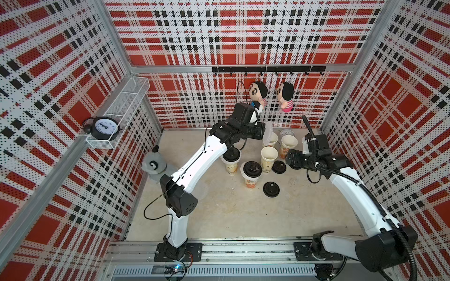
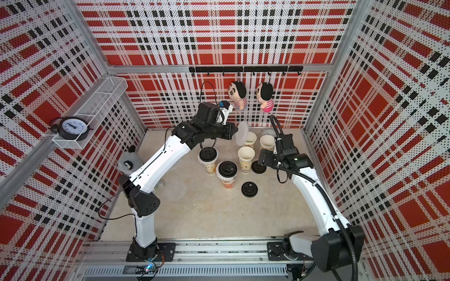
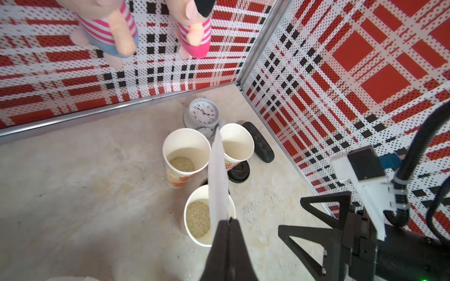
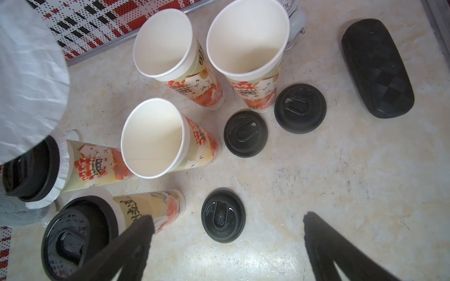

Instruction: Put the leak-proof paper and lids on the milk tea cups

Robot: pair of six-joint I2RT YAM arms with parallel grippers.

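A round white sheet of leak proof paper (image 3: 217, 180) stands edge-on, with my left gripper shut on its rim. It hangs above the cups; in the right wrist view its pleated face (image 4: 30, 79) fills the upper left. Three uncovered cups stand close together: the near cup (image 4: 152, 138), the back left cup (image 4: 164, 44) and the back right cup (image 4: 248, 37). Grains show in the bottom of some. Two cups wear black lids, the left lidded cup (image 1: 231, 159) and the front lidded cup (image 1: 251, 173). My right gripper is open and empty, right of the cups.
Three loose black lids lie on the table: a front lid (image 4: 223, 215), a middle lid (image 4: 245, 133) and a right lid (image 4: 300, 108). A black case (image 4: 377, 68) and a clock (image 3: 202, 112) are at the back right. A grey plush (image 1: 153, 162) sits left. The front table is clear.
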